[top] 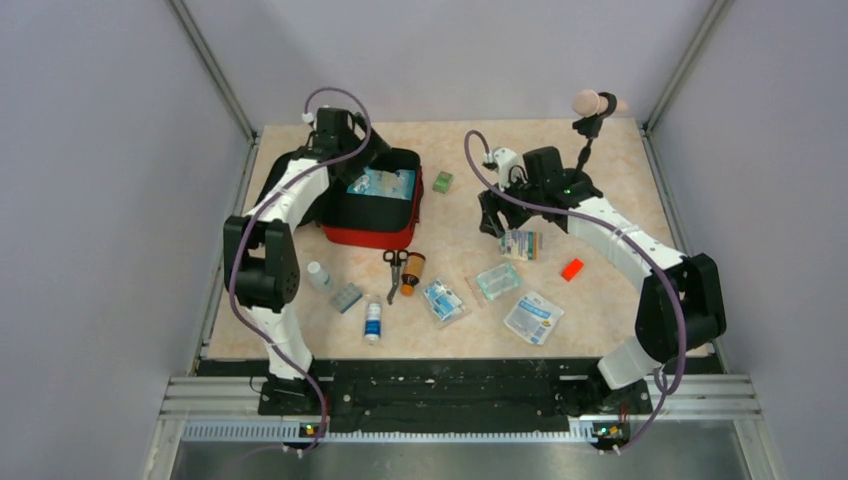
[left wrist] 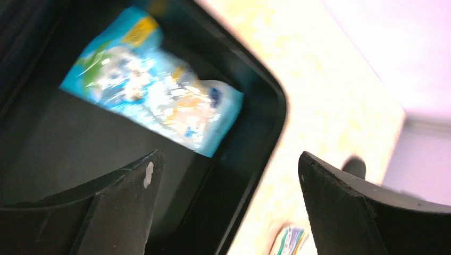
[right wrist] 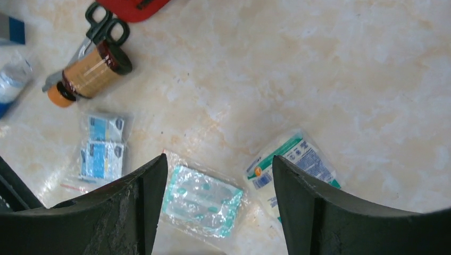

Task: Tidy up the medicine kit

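The medicine kit (top: 370,238), a red case with a black inside, lies open at the back left. In it rests a blue and white packet (left wrist: 154,90) against the far inner wall. My left gripper (top: 372,155) hovers over the kit's back edge, open and empty. My right gripper (top: 492,222) is open above the table, behind a packet with coloured stripes (top: 522,245). In the right wrist view nothing lies between its fingers. Scissors (top: 394,275), a brown bottle (top: 413,268), a clear packet (right wrist: 202,201) and a blue-white packet (top: 443,301) lie in front.
A green box (top: 443,182) sits right of the kit. A white bottle (top: 320,277), a blue-grey box (top: 346,297) and a blue-labelled bottle (top: 373,320) stand or lie at front left. A red item (top: 572,269) and a large white packet (top: 534,317) lie to the right.
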